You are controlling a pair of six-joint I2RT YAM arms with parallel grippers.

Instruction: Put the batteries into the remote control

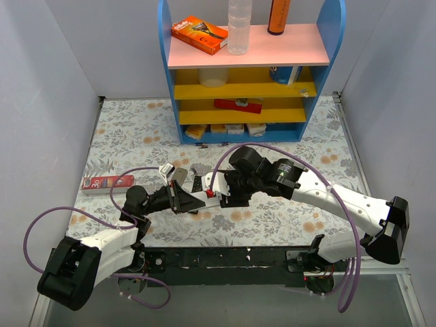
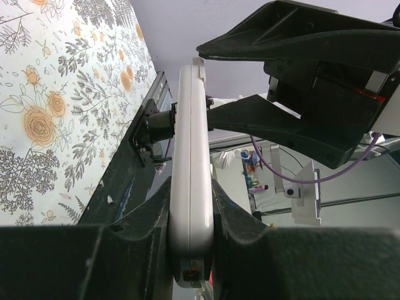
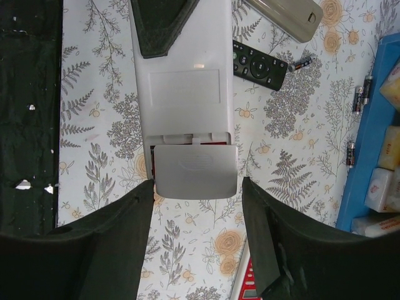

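Observation:
A white remote control [image 3: 182,106] hangs above the table with my left gripper shut on it. Its back faces the right wrist view, where the battery cover [image 3: 196,172] sits slightly askew at the near end, leaving a thin dark and red gap along its upper edge. My right gripper is part open; its fingertips stand at either side of the cover, the left one close to its edge, a small space showing at the right. The left wrist view shows the remote [image 2: 192,169] edge-on. Loose batteries [image 3: 358,99] lie on the table near the shelf.
A black remote [image 3: 259,65] and a grey-beige one [image 3: 290,15] lie on the table below, another battery [image 3: 302,63] beside the black one. The blue shelf [image 1: 242,136] stands at the back; a red box [image 1: 107,184] lies at left. Front right table is clear.

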